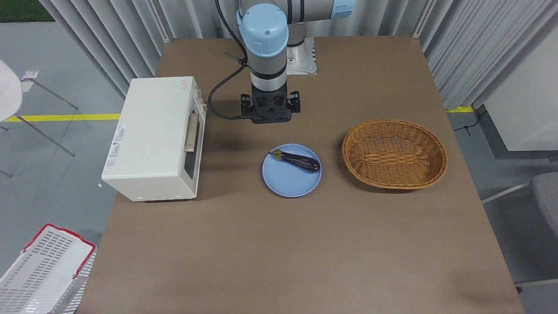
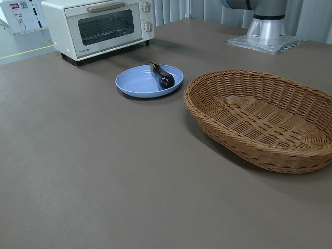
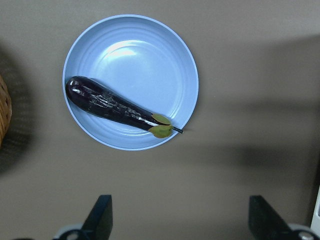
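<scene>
A dark purple eggplant (image 1: 298,161) with a green cap lies across a light blue plate (image 1: 287,183) near the middle of the table. The left view shows the same eggplant (image 2: 164,79) on the plate (image 2: 133,84). In the wrist view the eggplant (image 3: 107,104) rests in the lower part of the plate (image 3: 135,60). My gripper is open, its two black fingers wide apart at the bottom edge of that view with nothing between them. In the front view it hangs above the table, behind the plate.
A white toaster oven (image 1: 141,133) with its door closed stands left of the plate. An empty oval wicker basket (image 1: 394,154) sits to the right. The front of the table (image 1: 303,251) is clear.
</scene>
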